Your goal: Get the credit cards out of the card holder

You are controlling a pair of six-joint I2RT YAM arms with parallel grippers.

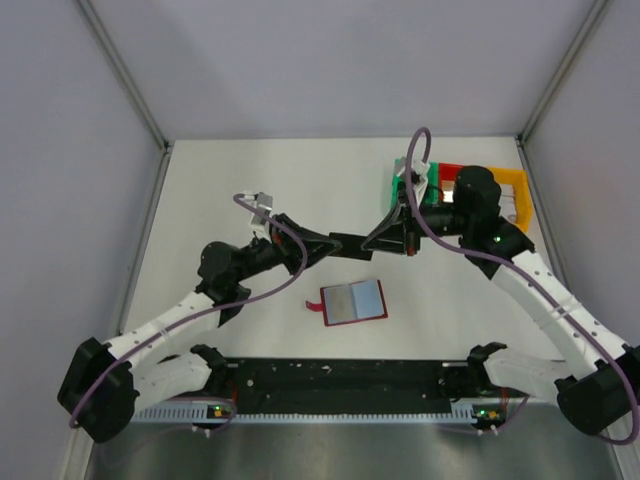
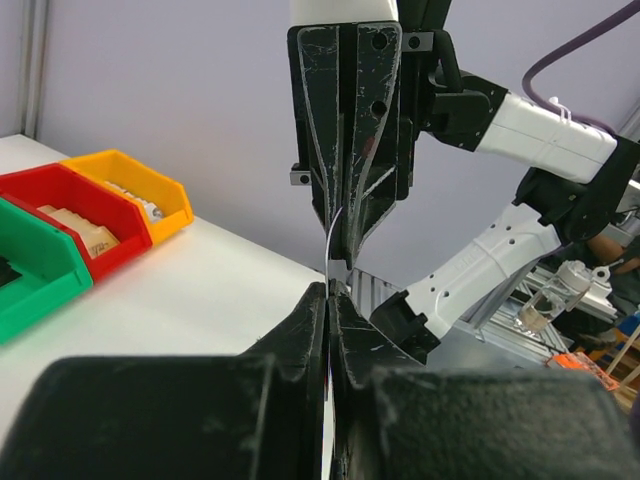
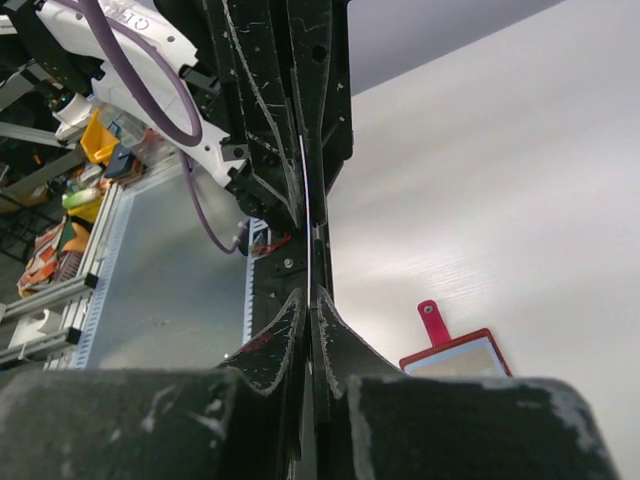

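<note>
A thin black card (image 1: 350, 246) is held edge-on between my two grippers above the table. In the top view my left gripper (image 1: 330, 246) is shut on its left end and my right gripper (image 1: 370, 243) is shut at its right end. In the wrist views it shows only as a thin pale line between the fingertips. Below lies the open card holder (image 1: 340, 303), red with clear sleeves and a red tab, also seen as a red-edged holder (image 3: 452, 355) in the right wrist view.
Green (image 2: 40, 260), red (image 2: 120, 225) and yellow (image 2: 165, 190) bins stand at the back right. The table (image 1: 230, 170) is otherwise clear.
</note>
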